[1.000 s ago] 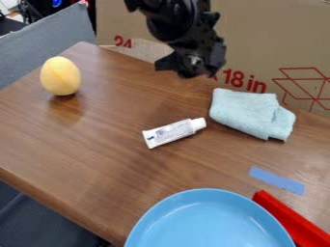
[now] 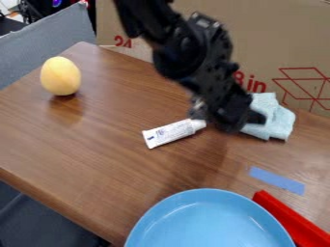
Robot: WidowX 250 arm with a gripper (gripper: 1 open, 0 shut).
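Note:
The black gripper (image 2: 222, 114) is low over the right middle of the table, in front of a folded pale blue cloth (image 2: 271, 122) that it partly hides. It looks shut, and nothing shows between its fingers, though they are dark and blurred. A white tube (image 2: 168, 133) lies just left of and below the fingertips.
A yellow egg-shaped object (image 2: 61, 76) stands at the left. A blue plate (image 2: 206, 224) and a red object (image 2: 291, 220) are at the front right, near a blue tape strip (image 2: 276, 180). Cardboard (image 2: 290, 48) stands behind. The left-middle table is clear.
The gripper has come down from above the back of the table, towards the front and right, to low beside the cloth and tube.

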